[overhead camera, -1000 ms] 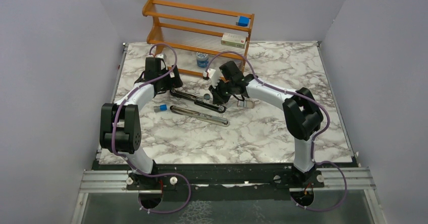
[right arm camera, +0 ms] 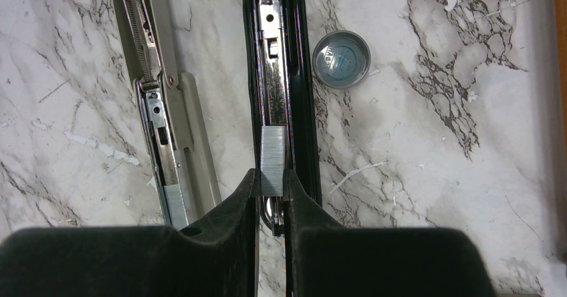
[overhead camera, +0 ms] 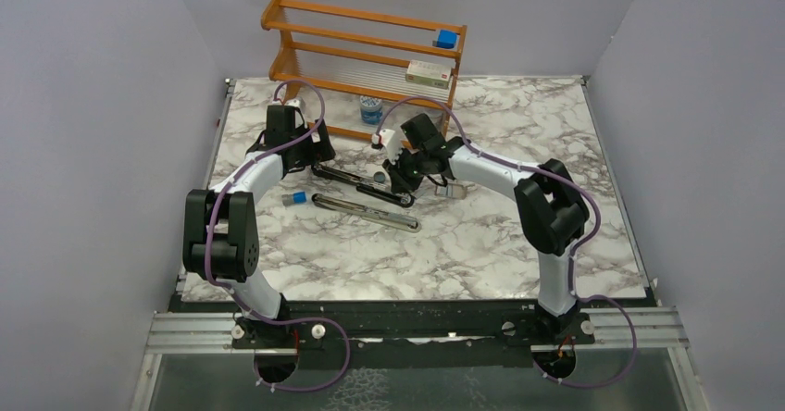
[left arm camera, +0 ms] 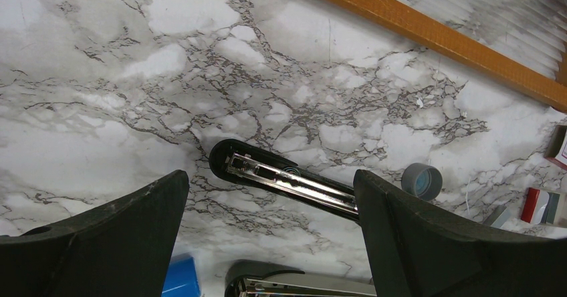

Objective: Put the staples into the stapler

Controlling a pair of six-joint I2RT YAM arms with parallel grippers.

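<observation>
The black stapler [overhead camera: 347, 178] lies opened out flat on the marble table, its metal channel [right arm camera: 273, 89] facing up. In the right wrist view a grey strip of staples [right arm camera: 273, 151] is pinched at its near end by my right gripper, which is shut on it. That strip lines up lengthwise with the channel and overlaps it; whether it rests fully inside cannot be told. Over the stapler's other end my left gripper stands open and empty, the stapler visible on the table between its fingers. A beige stapler [right arm camera: 164, 110], also opened out, holds a staple strip [right arm camera: 176, 205].
A small round grey cap [right arm camera: 342, 59] sits close beside the black stapler. A blue-ended item [overhead camera: 294, 198] lies left of the beige stapler, and a small box [overhead camera: 451, 191] is right of my right gripper. Behind stands a wooden rack [overhead camera: 370, 41]. The table's front is clear.
My right arm has shifted very slightly, its elbow a little toward the left and front. The left arm and both staplers have stayed put.
</observation>
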